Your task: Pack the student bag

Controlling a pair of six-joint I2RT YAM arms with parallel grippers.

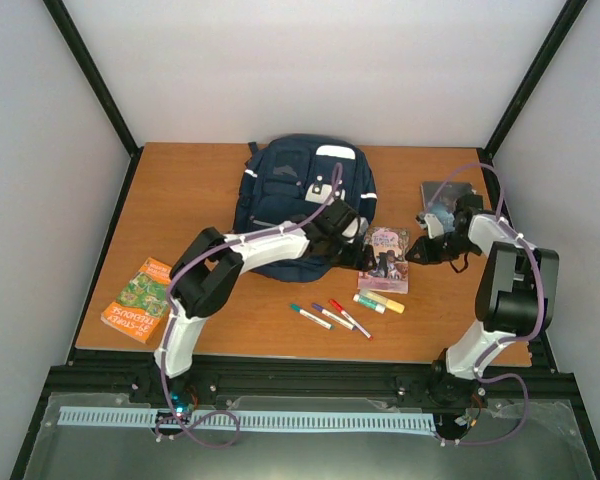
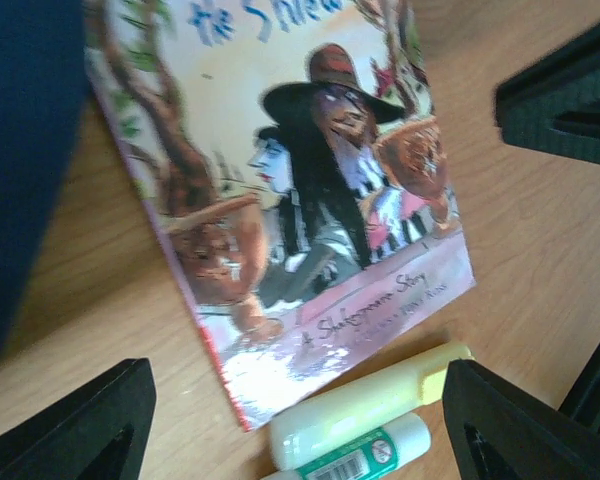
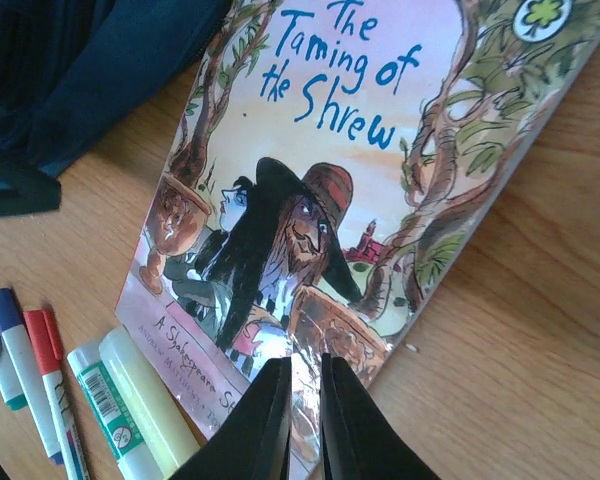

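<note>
The Taming of the Shrew book (image 1: 385, 260) (image 2: 280, 200) (image 3: 300, 240) lies flat beside the navy backpack (image 1: 300, 190). My left gripper (image 1: 365, 258) is over the book's left edge, fingers apart with nothing between them. Glue stick (image 2: 355, 460) and yellow stick (image 2: 360, 405) lie at the book's bottom edge. My right gripper (image 1: 416, 254) is shut at the book's right edge, with nothing visible between its fingers. Several markers (image 1: 330, 316) lie in front of the backpack.
An orange book (image 1: 135, 305) lies at the left of the table. A grey item (image 1: 440, 190) lies at the back right, partly under the right arm. The table's left rear is clear.
</note>
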